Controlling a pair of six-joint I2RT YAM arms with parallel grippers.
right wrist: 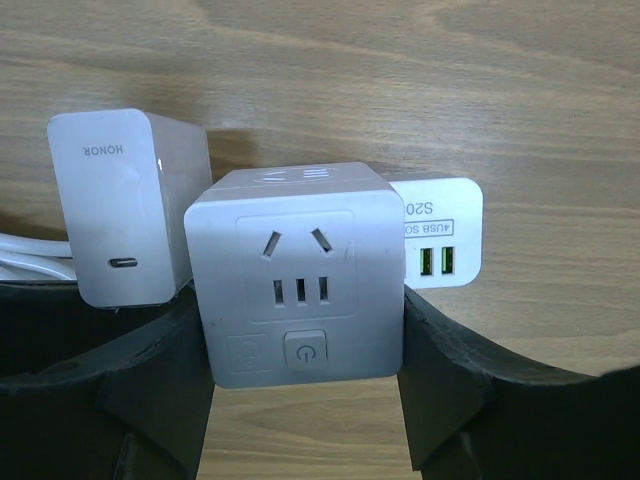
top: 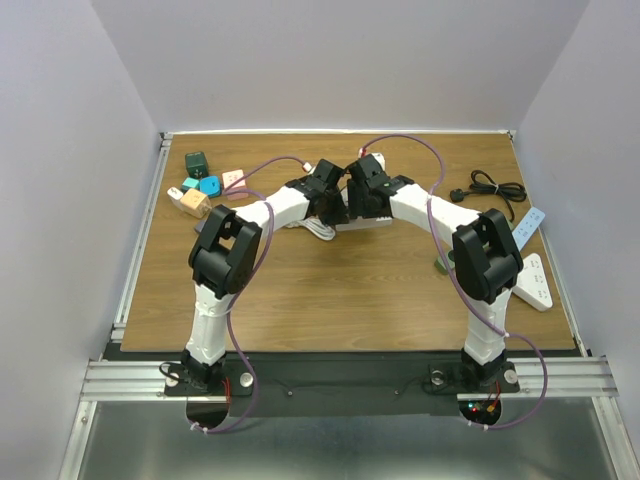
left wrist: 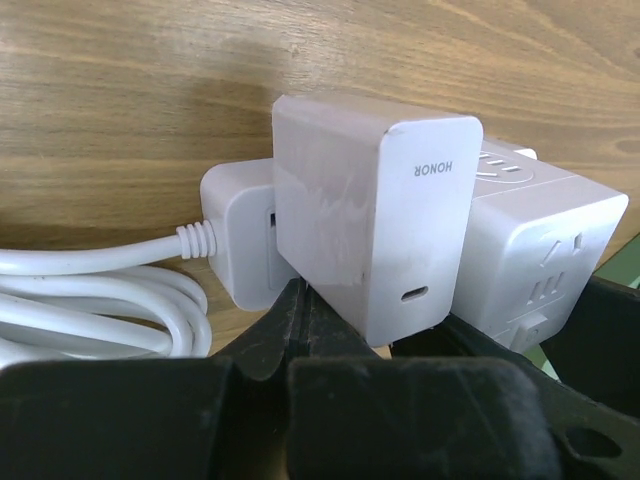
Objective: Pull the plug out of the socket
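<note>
A white HONOR charger plug (left wrist: 425,225) stands against the white power strip (left wrist: 237,232), close beside a white cube socket (left wrist: 535,260). Whether its prongs are seated is hidden. My left gripper is shut at the plug's lower edge, its fingers together with nothing visible between them. In the right wrist view, my right gripper is shut on the cube socket (right wrist: 300,285), one finger on each side, and the plug (right wrist: 120,205) rises to its left. From above, the left gripper (top: 335,212) and right gripper (top: 371,208) nearly touch and cover most of the strip.
The strip's USB end (right wrist: 440,235) shows beyond the cube. A coiled white cable (top: 315,226) lies left of the strip. Small blocks (top: 196,203) sit far left; a black cord (top: 492,186) and another white strip (top: 533,283) lie right. The front middle table is clear.
</note>
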